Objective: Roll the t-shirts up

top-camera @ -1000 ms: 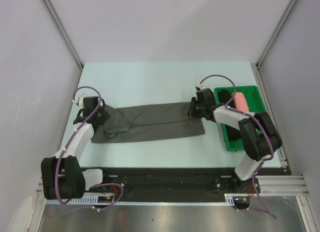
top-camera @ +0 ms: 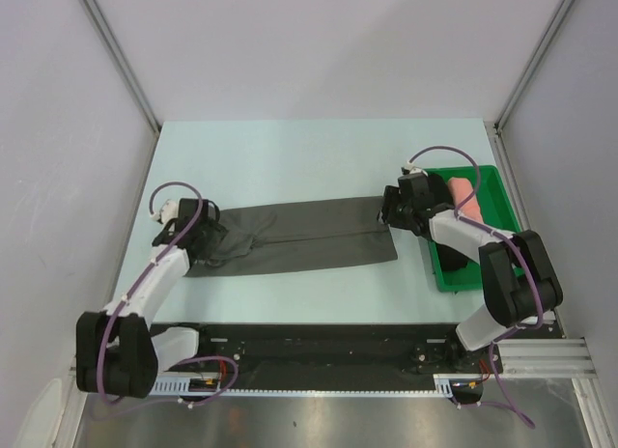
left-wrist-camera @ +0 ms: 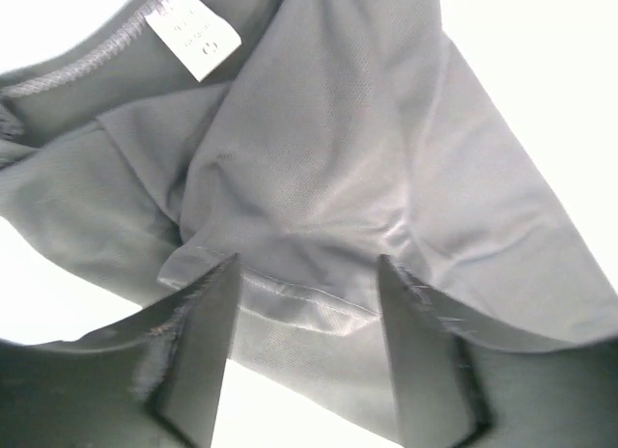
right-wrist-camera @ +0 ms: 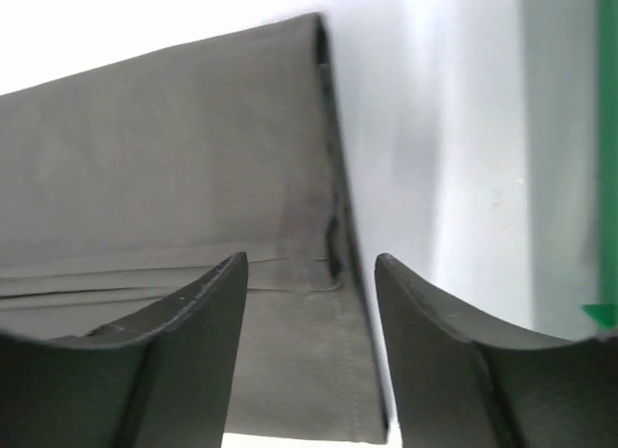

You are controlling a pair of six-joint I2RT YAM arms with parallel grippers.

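A dark grey t-shirt (top-camera: 309,255) lies spread lengthwise on the white table, its left end bunched in loose folds (left-wrist-camera: 299,158) with a white label showing. My left gripper (top-camera: 195,216) hangs over that bunched end, fingers apart, nothing visibly held. My right gripper (top-camera: 391,209) is over the shirt's right edge, fingers apart and empty; that edge has a long fold running into it.
A green bin (top-camera: 488,182) at the right of the table holds dark and pink rolled items (top-camera: 463,199). The table's back strip (top-camera: 290,154) is clear, as is the front strip.
My right gripper has moved rightward to the shirt's edge. My left gripper has shifted over the bunched end, now slightly right of where it was about a second ago.
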